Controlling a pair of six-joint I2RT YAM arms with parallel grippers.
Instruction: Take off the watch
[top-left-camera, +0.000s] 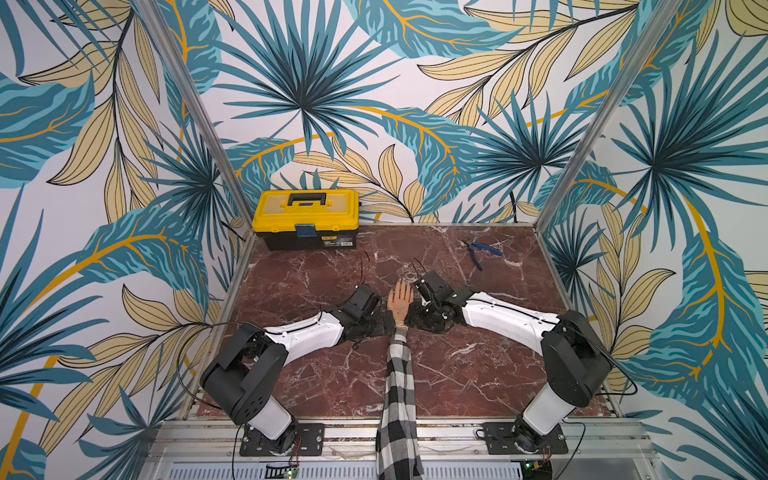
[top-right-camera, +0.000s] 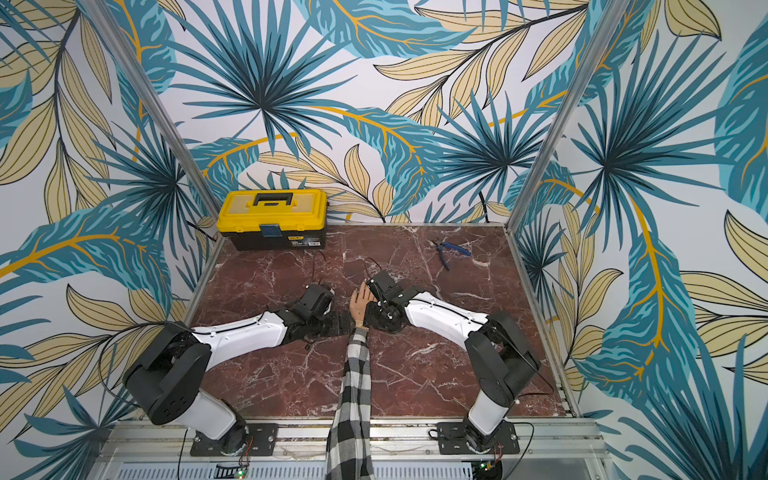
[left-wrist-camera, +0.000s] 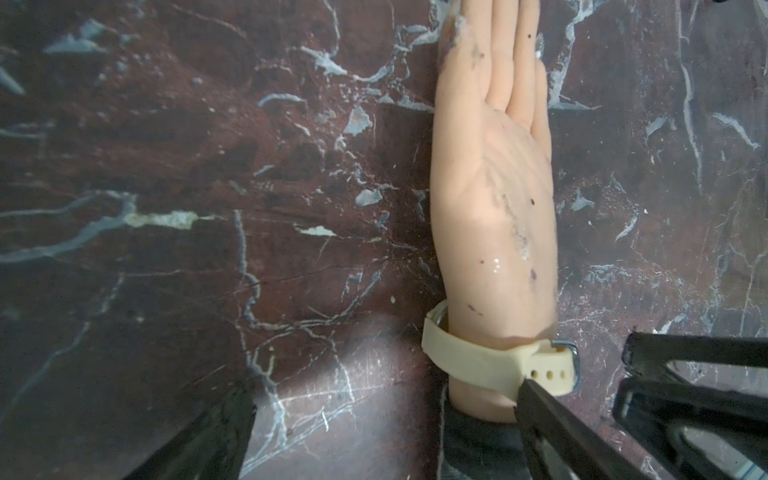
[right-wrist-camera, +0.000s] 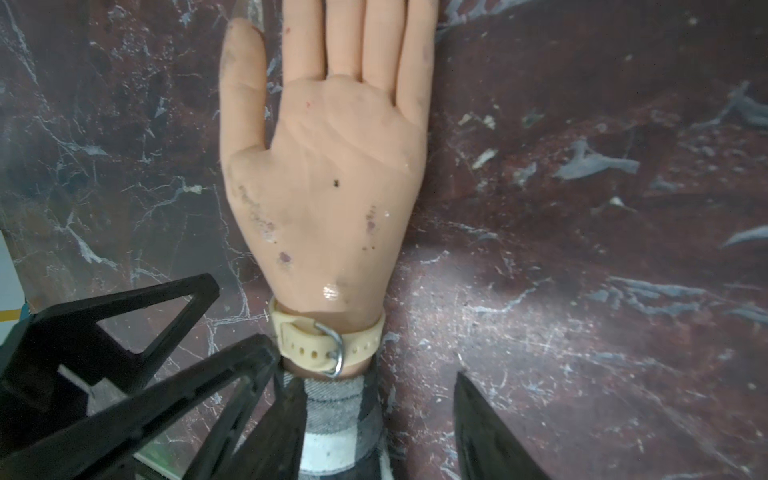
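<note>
A mannequin hand (right-wrist-camera: 336, 184) lies palm up on the marble table, its forearm in a plaid sleeve (top-left-camera: 397, 392). A cream watch strap (right-wrist-camera: 320, 344) circles the wrist, its metal buckle facing up in the right wrist view. My left gripper stands open beside the wrist, its fingers either side of it at the bottom of its view, empty. My right gripper is spread around the wrist just below the strap from above, nothing clasped between its fingers. Both grippers crowd close to the hand from either side.
A yellow-lidded toolbox (top-left-camera: 305, 212) sits at the back left of the table. Blue-handled pliers (top-left-camera: 485, 249) lie at the back right. The front table areas either side of the sleeve are fairly clear.
</note>
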